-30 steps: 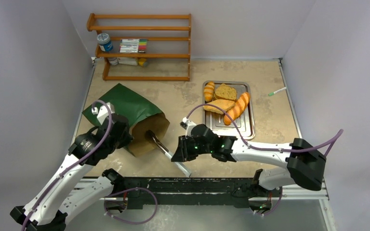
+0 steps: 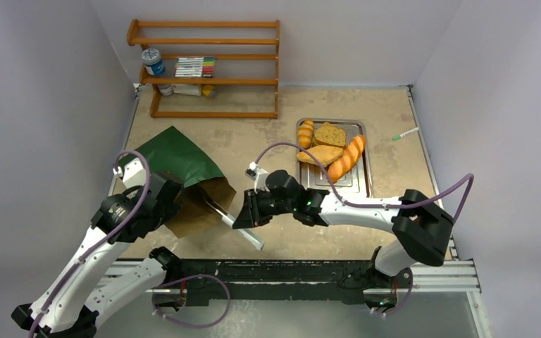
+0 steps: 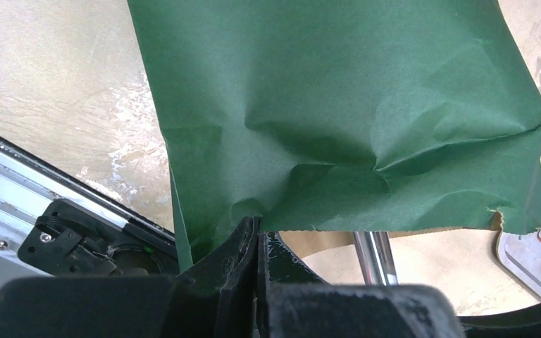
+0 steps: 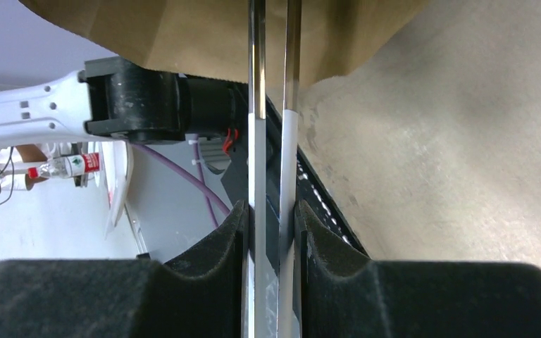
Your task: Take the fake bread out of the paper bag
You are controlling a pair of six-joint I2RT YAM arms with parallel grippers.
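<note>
The paper bag [image 2: 172,158], green outside and brown inside, lies at the left with its mouth facing the lower right. My left gripper is shut at the bag's near edge, with its green paper pinched between the fingers. My right gripper is closed round the white handles of long metal tongs [image 2: 246,232], which reach into the brown mouth of the bag [image 4: 338,35]. The tongs' tips and whatever is inside the bag are hidden.
A steel tray [image 2: 332,183] holding several fake breads stands right of centre. A wooden rack [image 2: 215,81] with jars and pens stands at the back left, and a marker [image 2: 405,134] lies at the right wall. The back middle of the table is clear.
My right gripper and the tongs have moved leftward, further into the bag. The left arm and the bag's mouth have shifted slightly left.
</note>
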